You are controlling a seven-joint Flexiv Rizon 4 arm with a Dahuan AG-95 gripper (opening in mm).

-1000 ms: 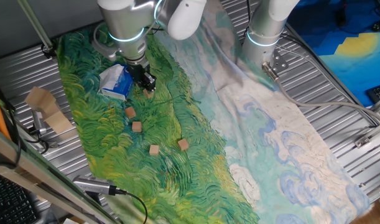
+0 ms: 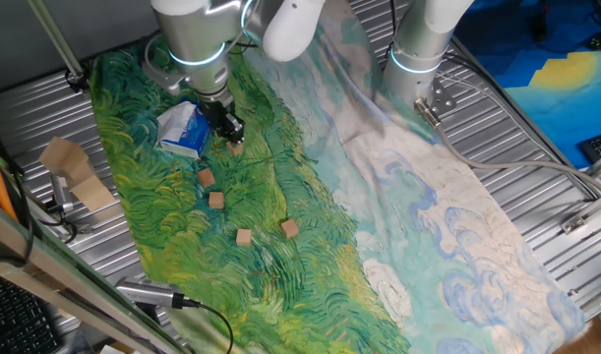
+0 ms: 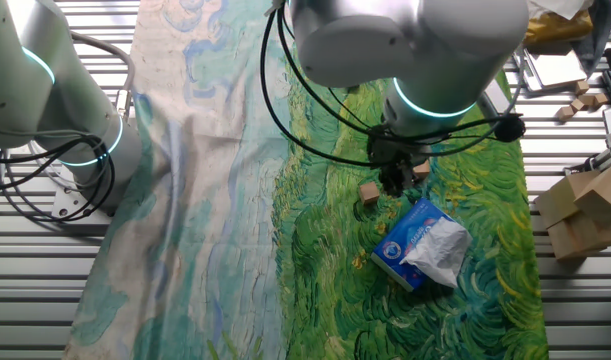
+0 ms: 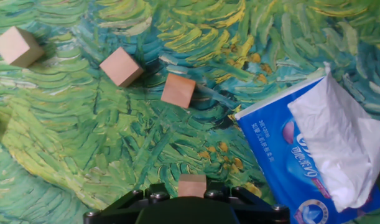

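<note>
My gripper shows at the bottom edge of the wrist view, its black fingertips apart. Between and beyond them is the top of a small wooden cube (image 4: pixel 191 184), its lower part hidden by the gripper. That cube (image 2: pixel 235 147) is at the fingertips in exterior view 1; in exterior view 2 a cube (image 3: pixel 369 192) shows just left of the dark gripper (image 3: pixel 393 180). Three more cubes lie apart across the top of the wrist view: a left one (image 4: pixel 18 46), a middle one (image 4: pixel 121 66) and a right one (image 4: pixel 178 90).
A blue tissue pack (image 4: pixel 283 149) with white tissue sticking out lies close beside the gripper. One cube (image 2: pixel 244 237) and another cube (image 2: pixel 289 228) sit farther out on the painted cloth (image 2: pixel 310 285). An open cardboard box (image 2: pixel 76 172) stands off the cloth's edge.
The arm has shifted only slightly around the same spot over the cube. The cubes and tissue pack have stayed in place.
</note>
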